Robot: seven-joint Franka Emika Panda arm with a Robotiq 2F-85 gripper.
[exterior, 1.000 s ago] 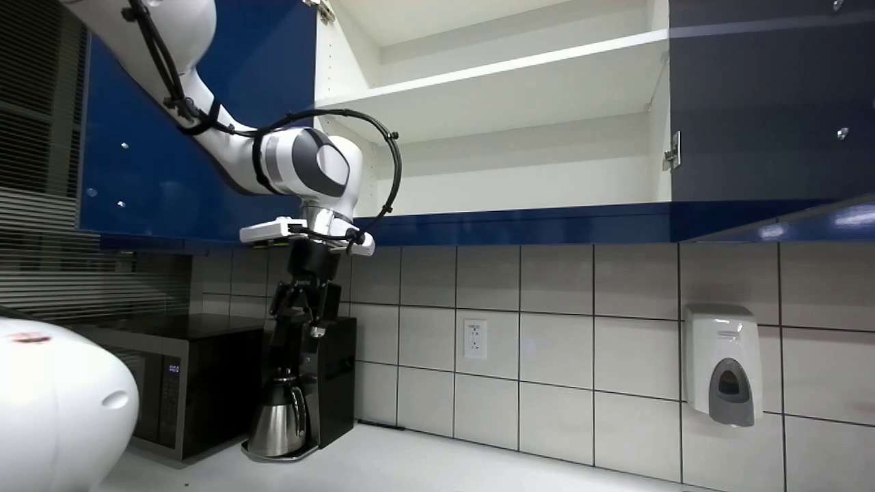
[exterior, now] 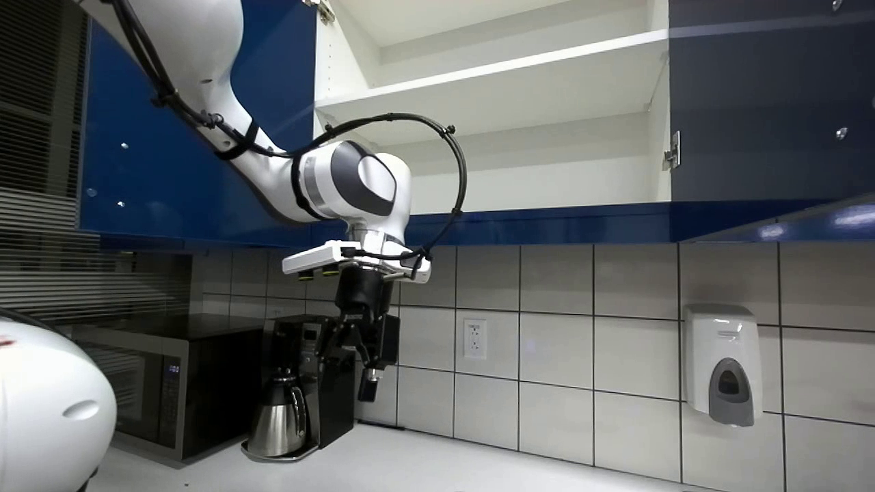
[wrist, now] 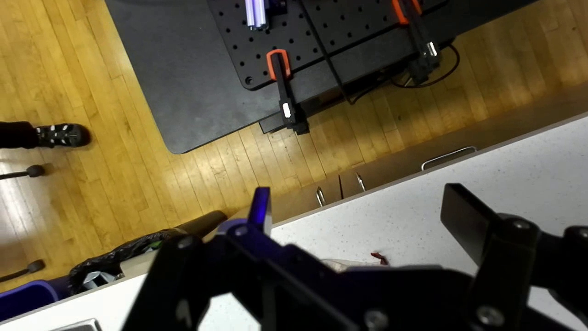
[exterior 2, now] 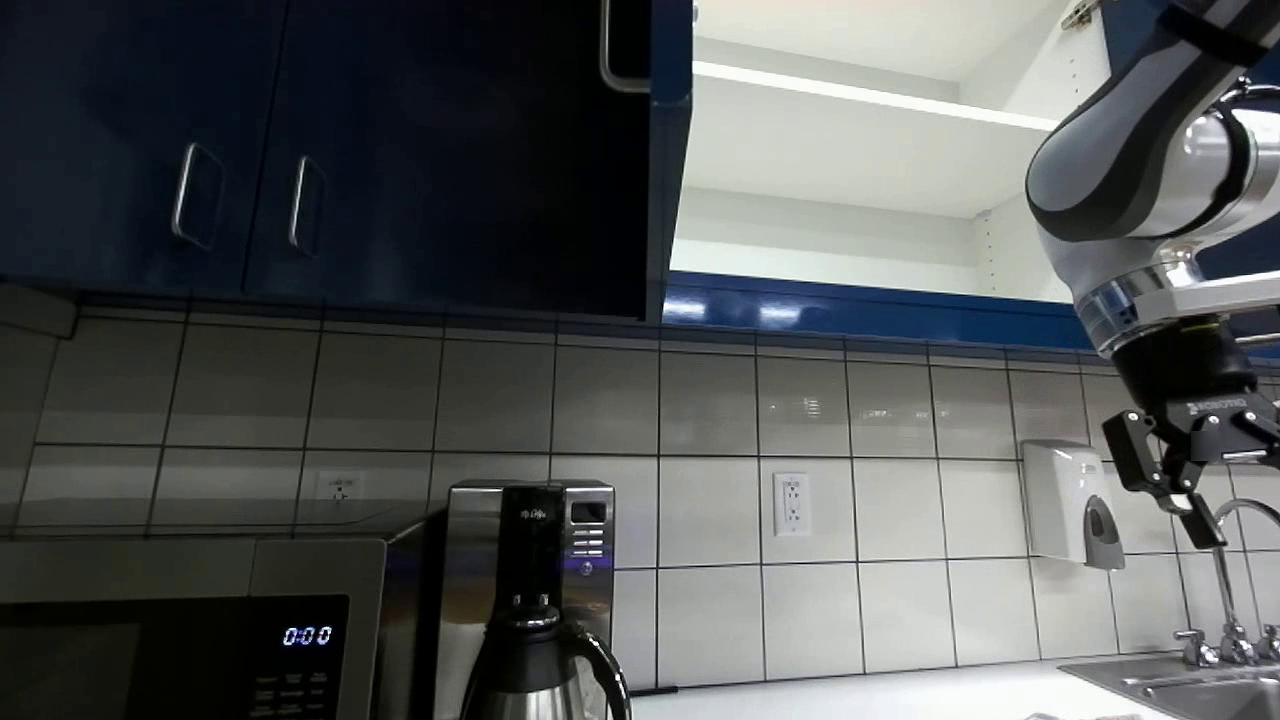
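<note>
My gripper (exterior: 348,367) hangs fingers-down above the white counter, in front of the coffee maker in exterior view 1. In the wrist view its two black fingers (wrist: 468,223) stand wide apart, with nothing between them. Below lies a pale, limp-looking item with a dark red tip (wrist: 380,257), mostly hidden by the gripper body; what it is, I cannot tell. The coffee maker (exterior: 334,385) holds a steel carafe (exterior: 276,426). Above, the wall cabinet (exterior: 525,74) is open and its visible shelves are empty.
A microwave (exterior: 197,373) stands left of the coffee maker. On the tiled wall hangs a soap dispenser (exterior: 723,361). A sink (exterior 2: 1188,684) lies at the right in exterior view 2. Across the floor stands a black table (wrist: 187,82) with clamps. Much of the counter (wrist: 543,176) is clear.
In exterior view 1 the arm has moved right and the gripper now sits lower, shifted off the carafe's line. A white rounded shape at lower left has shifted left. The cabinet and coffee maker stay put.
</note>
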